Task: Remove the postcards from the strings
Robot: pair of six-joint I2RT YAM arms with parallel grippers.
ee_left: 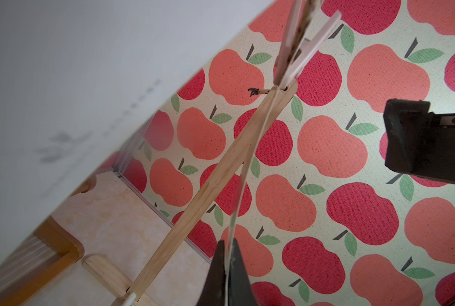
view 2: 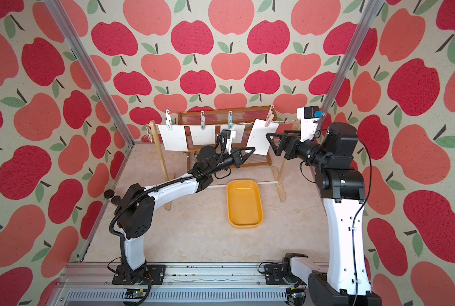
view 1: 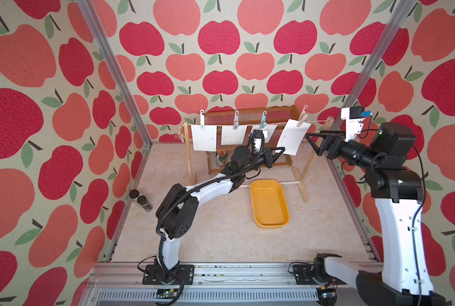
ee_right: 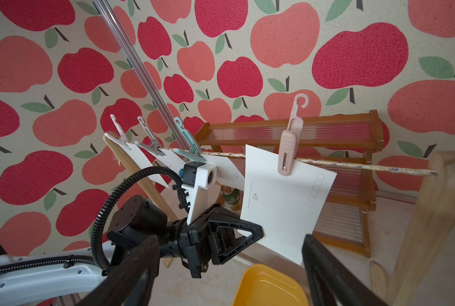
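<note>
White postcards (view 1: pixel 204 137) (view 2: pixel 172 137) hang by pegs on a string (ee_right: pixel 370 167) between wooden posts. The rightmost card (ee_right: pixel 286 209), under a pink peg (ee_right: pixel 288 153), is tilted, its lower left at my left gripper (view 1: pixel 275 155) (view 2: pixel 242 156), which is shut; whether it pinches that card's edge is unclear. In the left wrist view the card's white face (ee_left: pixel 84 86) fills the upper left. My right gripper (view 1: pixel 317 145) (view 2: pixel 276 144) is part open with nothing between its fingers, raised near the right end of the string, just in front of that card.
An orange tray (view 1: pixel 269 204) lies on the table below the cards. A wooden rack (ee_right: pixel 288 127) stands behind them. Two dark jars (view 1: pixel 144 203) are at the far left; the front of the table is clear.
</note>
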